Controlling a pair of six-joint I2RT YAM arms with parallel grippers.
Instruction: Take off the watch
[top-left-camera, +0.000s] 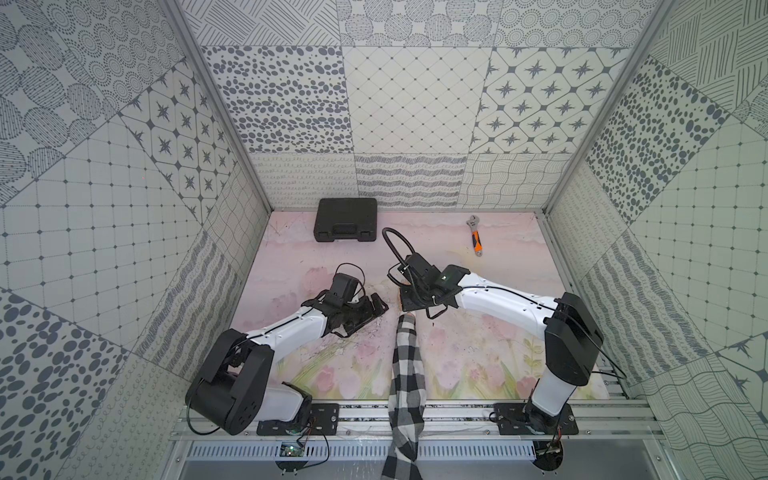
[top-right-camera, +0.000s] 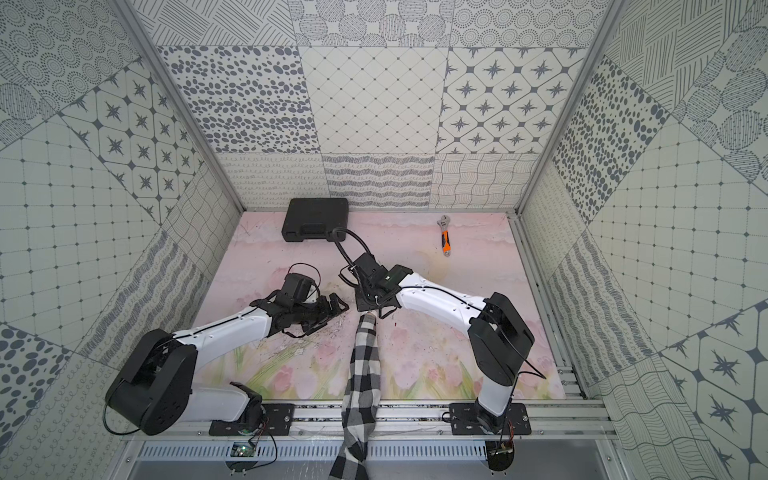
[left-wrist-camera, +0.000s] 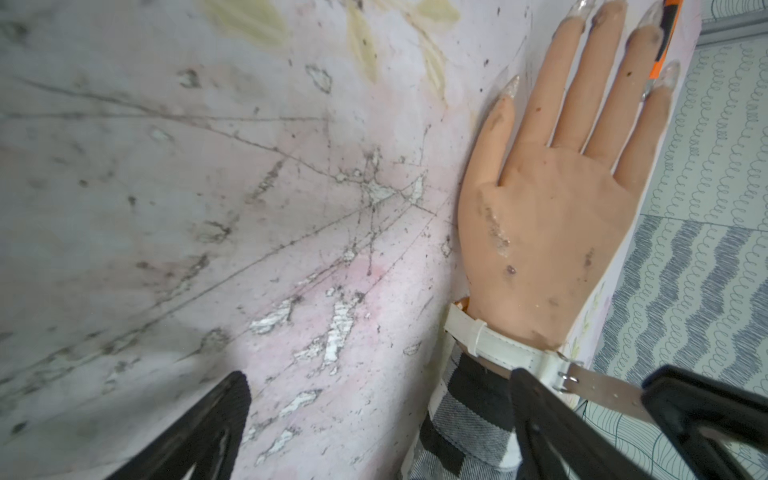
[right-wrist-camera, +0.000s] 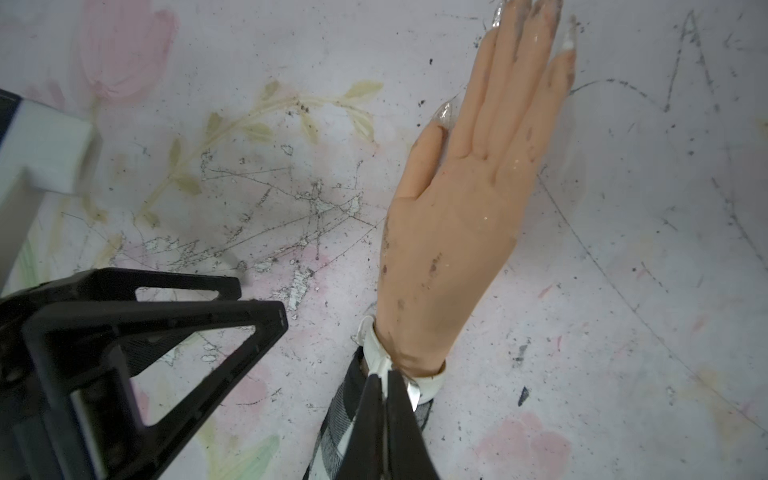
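A white watch strap (left-wrist-camera: 500, 345) circles the wrist of a flesh-coloured model hand (left-wrist-camera: 548, 232), its metal buckle (left-wrist-camera: 562, 374) facing right. From the buckle a tan strap end (left-wrist-camera: 612, 393) stretches out to the tips of my right gripper, which is shut on it. In the right wrist view those fingers cover much of the buckle area. My left gripper is open to the left of the wrist, one finger (left-wrist-camera: 552, 436) overlapping the sleeve in view, with nothing between the fingers. Whether it touches the sleeve I cannot tell. The watch is hidden in both top views.
A checkered sleeve (top-left-camera: 408, 368) runs from the hand to the front edge. A black case (top-left-camera: 345, 220) stands at the back left, and an orange-handled wrench (top-left-camera: 476, 236) lies at the back right. Free table surface lies right of the hand.
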